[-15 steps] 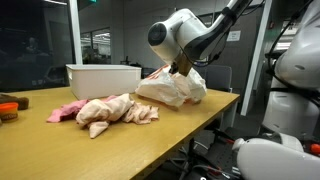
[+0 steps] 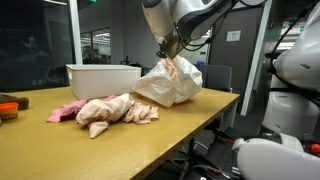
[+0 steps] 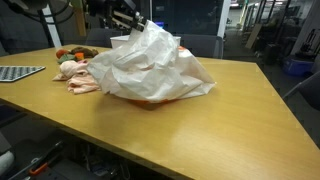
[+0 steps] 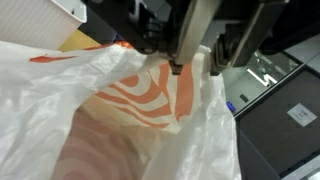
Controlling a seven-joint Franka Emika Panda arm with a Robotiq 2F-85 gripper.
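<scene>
A white plastic bag with orange print (image 4: 150,100) is drawn up into a peak beneath my gripper. In the wrist view its plastic runs up to the two fingers, which stand a little apart; whether they pinch it cannot be told. From the second exterior view, the white bag (image 3: 150,70) rises toward the gripper, its lower part spread over the table. The first exterior view has my gripper (image 2: 172,50) above the bag (image 2: 172,82), fingertips small and unclear.
Pink and peach cloths (image 2: 110,110) lie crumpled on the table (image 2: 110,150), left of the bag. A white box (image 2: 103,79) stands behind them, and a small orange tub sits at the far left. Bare table extends to the right of the bag (image 3: 250,110).
My gripper has risen over the last second, and the top of the bag has come up with it into a taller peak. The cloths and the box have stayed put.
</scene>
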